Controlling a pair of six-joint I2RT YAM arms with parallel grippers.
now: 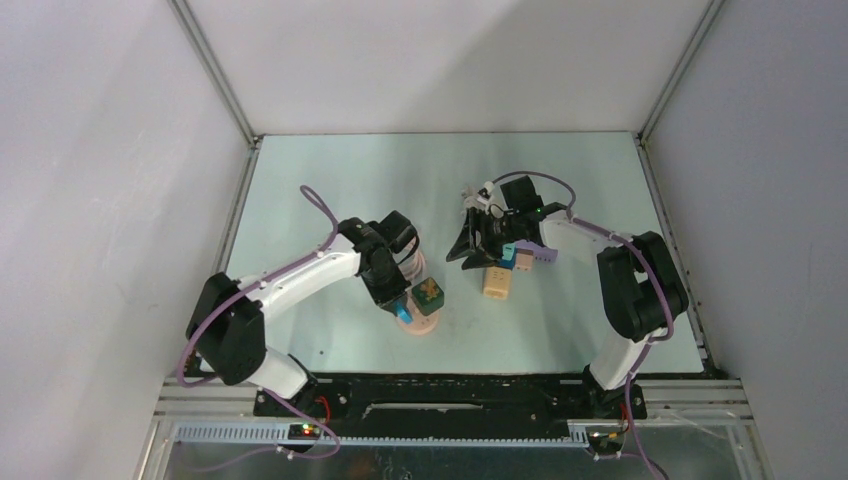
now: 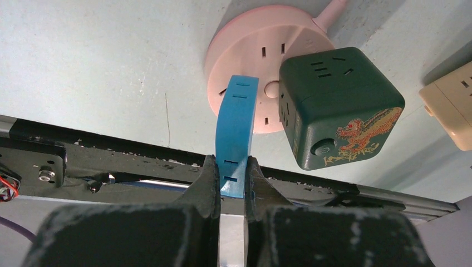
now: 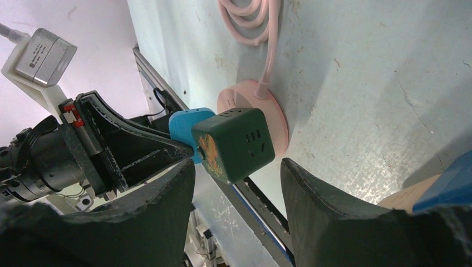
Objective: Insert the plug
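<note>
A pink round power strip [image 2: 239,50] lies on the table, its cord leading toward the back. A green cube plug [image 2: 339,105] sits on its right part in the left wrist view. My left gripper is shut on a long blue plug [image 2: 236,128], held over the strip's left part beside the cube; I cannot tell whether it touches the sockets. In the right wrist view the blue piece [image 3: 183,125] shows behind the cube [image 3: 234,144]. My right gripper is open, to the right of the strip and above the table, facing the cube.
A tan block [image 1: 496,283], a purple block [image 1: 543,255] and other small blocks lie under and beside my right arm. The coiled pink cord [image 3: 245,22] lies behind the strip. The table's back left is clear; the front edge is close below the strip.
</note>
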